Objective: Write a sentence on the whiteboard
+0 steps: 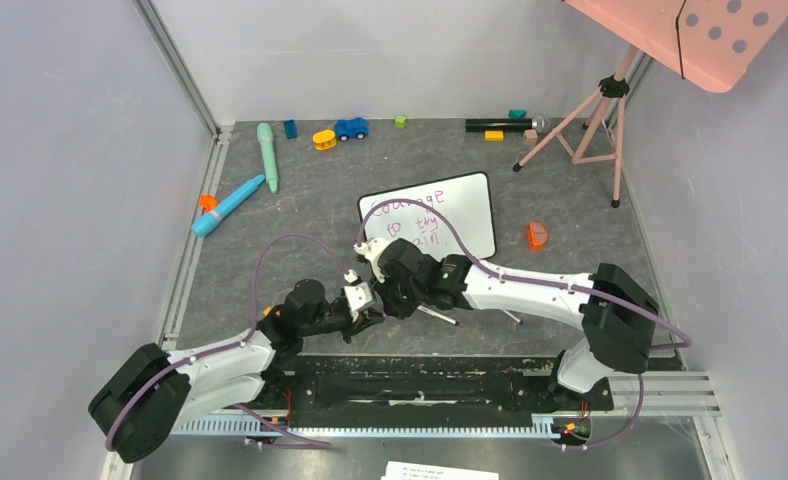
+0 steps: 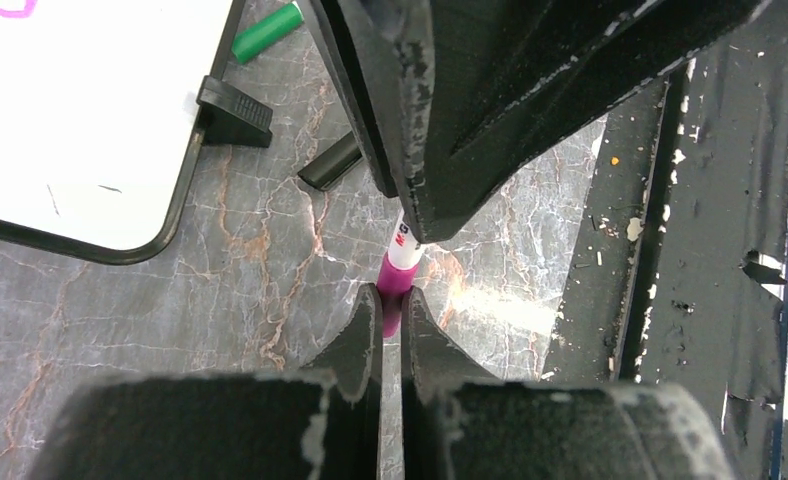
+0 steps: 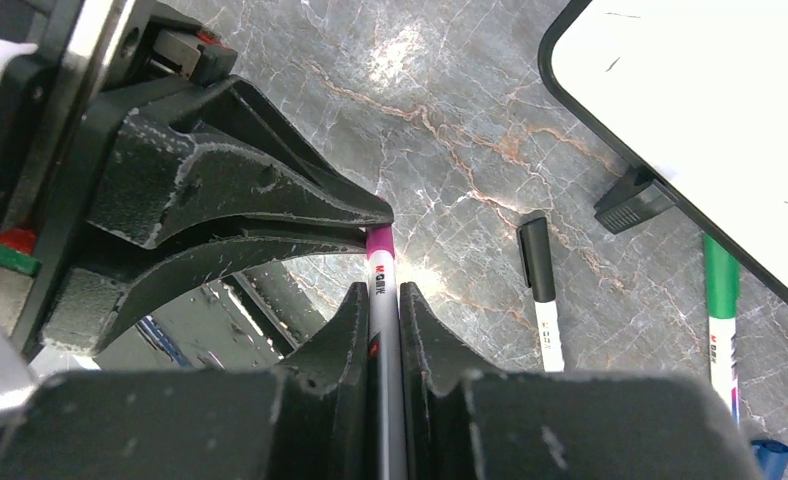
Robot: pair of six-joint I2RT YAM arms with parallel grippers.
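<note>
In the top view the whiteboard (image 1: 455, 215) carries pink handwriting, partly hidden by my right arm. Below its lower-left corner my two grippers meet at one pink marker (image 3: 384, 330). My left gripper is shut on the pink cap end (image 2: 395, 275); my right gripper is shut on the white barrel, with the marker pointing toward the left gripper. The marker's far tip is hidden between the left fingers.
A black marker (image 3: 545, 320), a green marker (image 3: 721, 300) and a blue cap (image 3: 771, 457) lie beside the board. An orange object (image 1: 536, 235) is right of it. Toys line the back and left; a pink tripod (image 1: 615, 130) stands back right.
</note>
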